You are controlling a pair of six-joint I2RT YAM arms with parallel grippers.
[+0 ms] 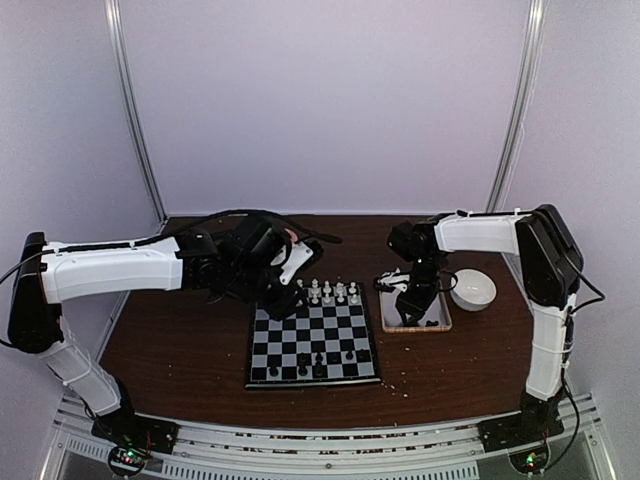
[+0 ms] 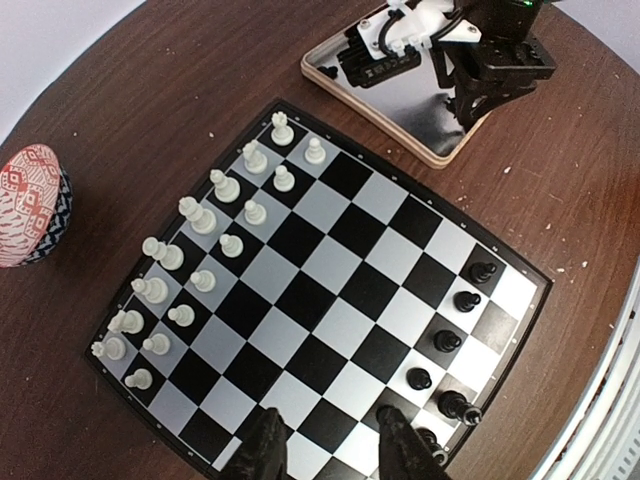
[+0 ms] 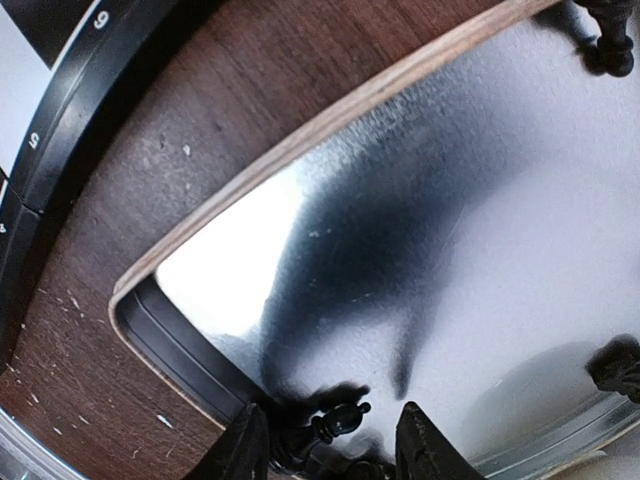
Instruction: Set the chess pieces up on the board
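Note:
White pieces (image 2: 201,217) fill two rows along one side of the chessboard (image 1: 314,337). Several black pieces (image 2: 447,341) stand near the opposite side. Over the board's far left part, my left gripper (image 1: 278,308) is open; in its own view the fingers (image 2: 262,452) are apart with nothing between them. My right gripper is low in the tray (image 3: 430,250), fingers open, close to a black piece (image 3: 338,422) lying at the tray's corner. Two other black pieces, one at the upper right (image 3: 610,40) and one at the right edge (image 3: 618,368), are partly cut off.
The tray's raised wooden rim (image 3: 300,140) surrounds the loose pieces. A white bowl (image 1: 473,290) stands right of the tray, and a red patterned bowl (image 2: 35,205) sits behind the board. Bare table lies in front of the tray.

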